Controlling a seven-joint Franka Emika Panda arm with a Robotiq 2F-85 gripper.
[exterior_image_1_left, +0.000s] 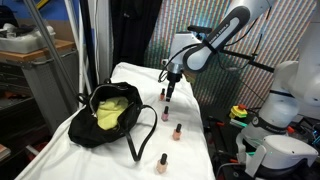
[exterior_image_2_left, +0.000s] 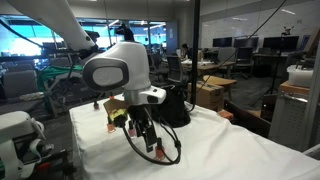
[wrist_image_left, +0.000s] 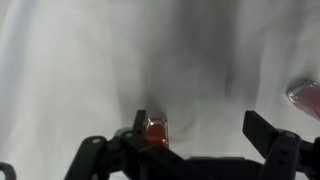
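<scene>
Several small nail-polish-like bottles stand on the white cloth, among them a pink one (exterior_image_1_left: 165, 113) and two peach ones, a middle (exterior_image_1_left: 177, 132) and a nearer one (exterior_image_1_left: 162, 160). A further bottle (exterior_image_1_left: 162, 94) is just left of my gripper (exterior_image_1_left: 170, 92), which hangs low at the far end of the row. In the wrist view the open gripper has a red bottle (wrist_image_left: 156, 132) close by its left finger; the lower part of that bottle is hidden. A pinkish bottle (wrist_image_left: 306, 98) lies off to the right, cut by the frame edge. No bottle is visibly gripped.
A black bag (exterior_image_1_left: 107, 112) with yellow-green stuff inside lies left of the bottles, its strap (exterior_image_1_left: 136, 145) looping towards them. The white cloth (exterior_image_1_left: 75, 160) is bare at the near left.
</scene>
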